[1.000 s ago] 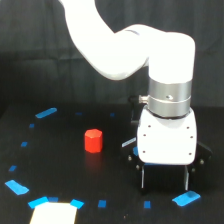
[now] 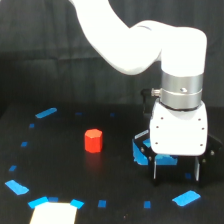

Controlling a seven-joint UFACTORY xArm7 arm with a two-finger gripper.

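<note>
The white arm reaches down from the top into the right half of the camera view. At its end my gripper (image 2: 177, 174) hangs with its two dark fingers spread well apart, and nothing shows between the tips. Left of the hand, clearly apart from it, a red six-sided block (image 2: 93, 140) sits on the black table (image 2: 85, 175). Partly hidden by the hand is a blue patch (image 2: 139, 153); whether it is tape or an object I cannot tell.
A pale cream block (image 2: 53, 213) is cut off by the lower left edge. Blue tape strips (image 2: 17, 187) and small blue squares mark the table. Around the red block the surface is clear. A dark curtain (image 2: 60, 50) hangs behind.
My gripper has shifted to the right and slightly up in the view, uncovering more of the blue patch. The red block and the cream block have stayed put.
</note>
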